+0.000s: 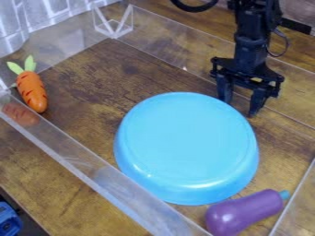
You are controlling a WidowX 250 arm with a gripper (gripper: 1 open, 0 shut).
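Observation:
My black gripper (246,85) hangs at the upper right of the camera view, low over the wooden surface just behind a large light-blue disc (185,147). Its fingers are dark and small, and it is open. A carrot toy (32,90) with green leaves lies at the left, and a purple eggplant toy (240,214) lies at the bottom right.
Clear plastic walls (99,175) border the wooden surface (105,69). The carrot's reflection (18,114) shows in the clear wall at the left, and a blue object (6,221) at the lower left corner. The middle-left of the surface is clear.

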